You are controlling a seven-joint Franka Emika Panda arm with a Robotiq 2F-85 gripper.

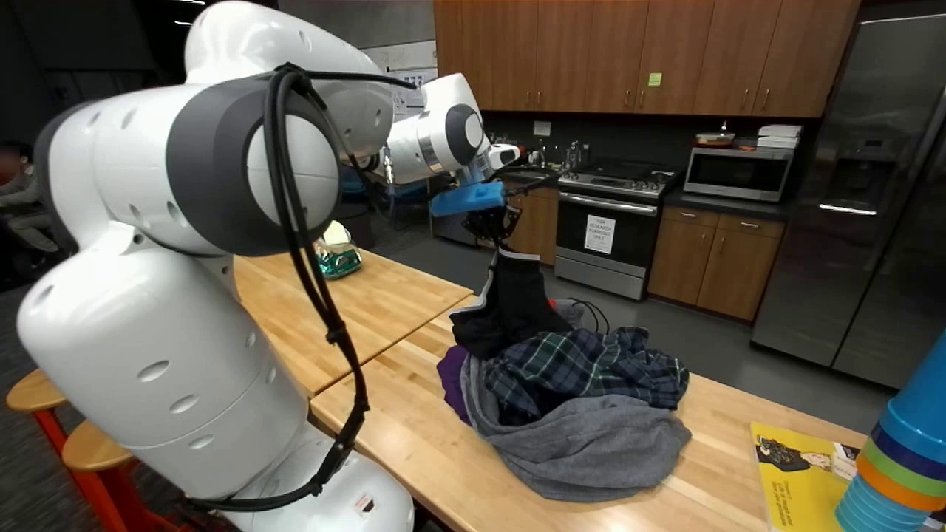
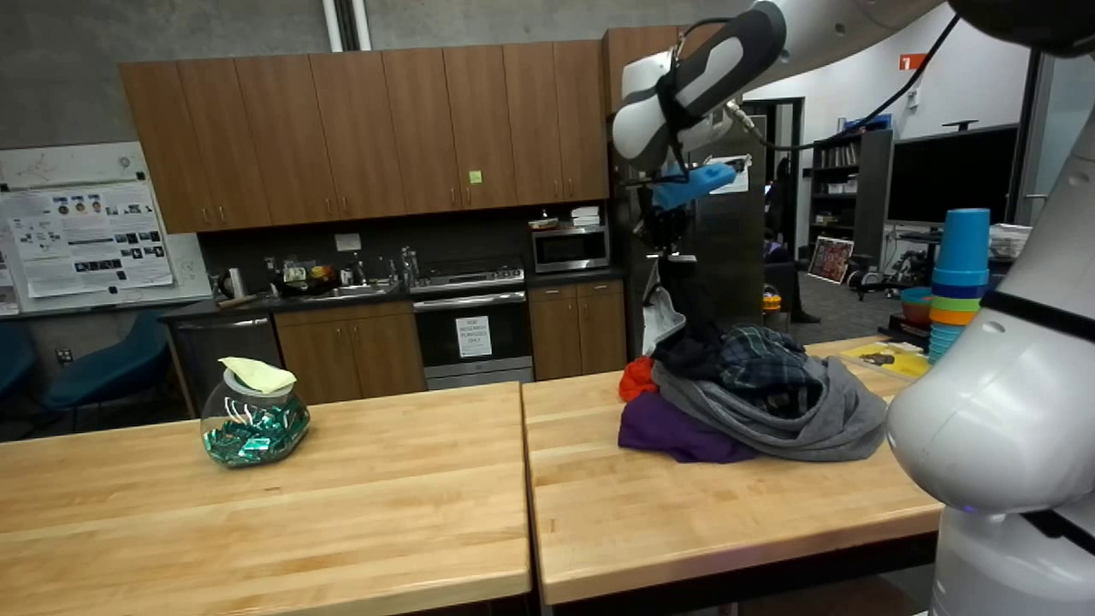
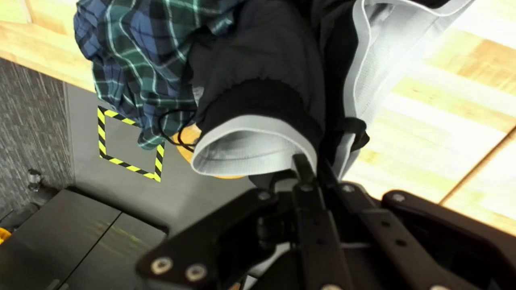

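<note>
My gripper is shut on the edge of a black garment (image 3: pixel 271 58) with a pale grey lining, beside its open cuff in the wrist view. In exterior view 1 the black garment (image 1: pixel 514 306) hangs from the gripper (image 1: pixel 497 241), its lower part still on the clothes pile. That pile holds a green-blue plaid shirt (image 1: pixel 576 368), a grey garment (image 1: pixel 590 448) and a purple cloth (image 1: pixel 452 377). A red-orange cloth (image 2: pixel 637 379) shows at the pile's left side in exterior view 2.
A jar of green-wrapped items (image 2: pixel 257 421) stands on the left table (image 2: pixel 411 493), which is otherwise largely clear. Stacked coloured cups (image 1: pixel 896 452) and a yellow book (image 1: pixel 794 479) occupy the right end. A seam divides the two tabletops.
</note>
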